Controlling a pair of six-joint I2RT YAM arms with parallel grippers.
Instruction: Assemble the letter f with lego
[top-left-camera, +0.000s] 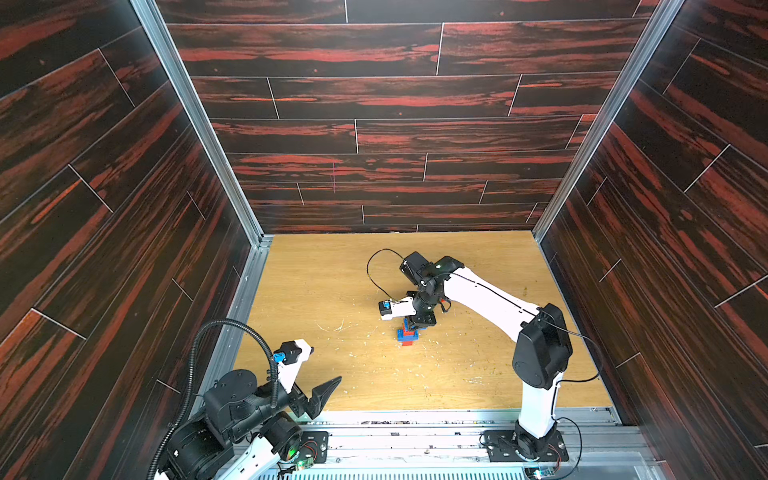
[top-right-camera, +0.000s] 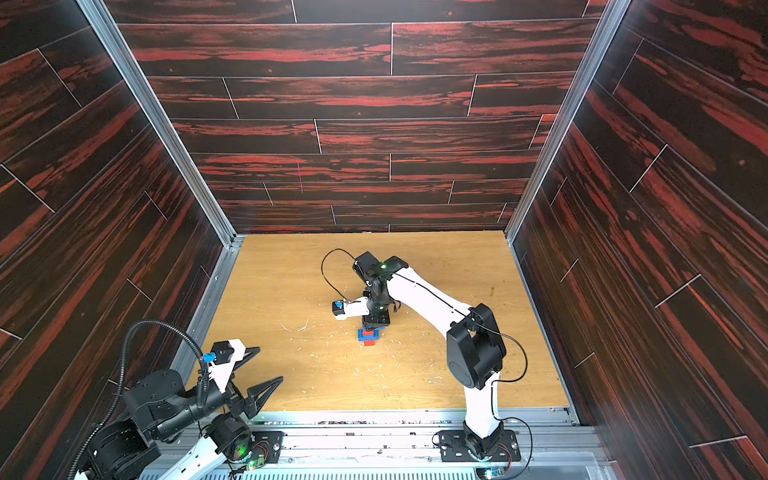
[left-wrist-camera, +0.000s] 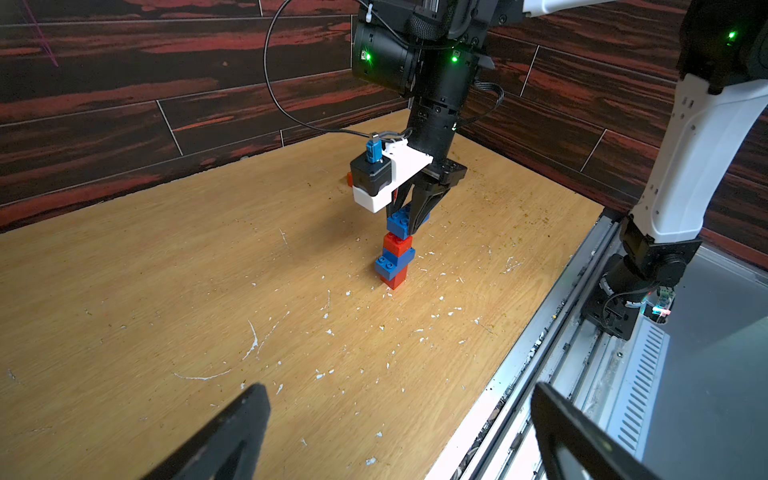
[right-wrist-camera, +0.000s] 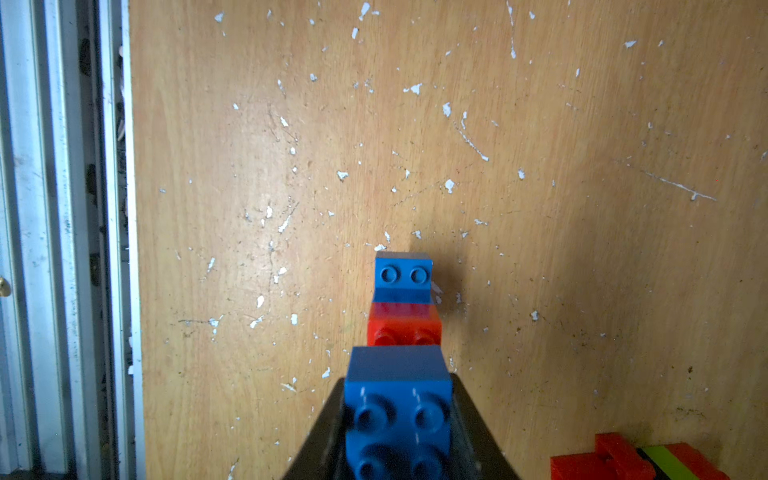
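In the left wrist view, a small upright stack has a red brick (left-wrist-camera: 395, 278) at the bottom, a wider blue brick (left-wrist-camera: 387, 267) across it and a red brick (left-wrist-camera: 397, 245) above. My right gripper is shut on a studded blue brick (right-wrist-camera: 398, 364), its fingers at either side. That blue brick is directly over the upper red one; whether they are touching or fully pressed together, I cannot tell. Far from the stack, at the front left, my left gripper (top-left-camera: 326, 364) is open, with only bare table visible between its blurred fingers.
Beyond the stack lie loose red bricks (right-wrist-camera: 592, 466) and a green piece (right-wrist-camera: 672, 462), partly cut off in the right wrist view. White scraps are scattered over the wooden table (left-wrist-camera: 200, 280). Its left side is free. A metal rail (right-wrist-camera: 80, 240) borders the front.
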